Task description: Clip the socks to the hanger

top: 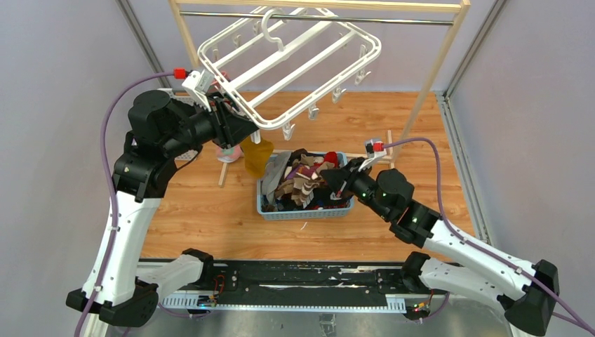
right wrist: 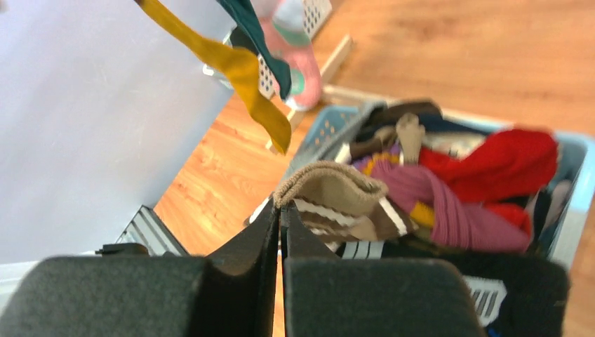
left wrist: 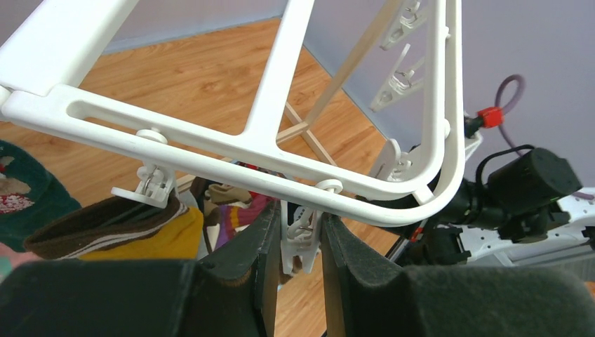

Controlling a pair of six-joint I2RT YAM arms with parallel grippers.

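At the hanger's near rail, my left gripper is shut on a white clip (left wrist: pixel 302 254), one finger on each side of it. The white hanger (top: pixel 272 77) spans the upper part of the top view. Pinched at its edge in my right gripper is a brown striped sock (right wrist: pixel 337 188), hanging above the basket. The top view shows this sock (top: pixel 306 191) just left of the right gripper's tips. A mustard sock (top: pixel 256 157) hangs under the hanger's left side, and a dark green sock (left wrist: pixel 31 189) is beside it in the left wrist view.
A blue-grey basket (top: pixel 307 215) of mixed socks stands on the wooden floor below the hanger. The metal rod (top: pixel 316 17) and wooden frame (top: pixel 431 70) support the hanger. Bare floor lies right of the basket. A pink sock (top: pixel 228 154) hangs at left.
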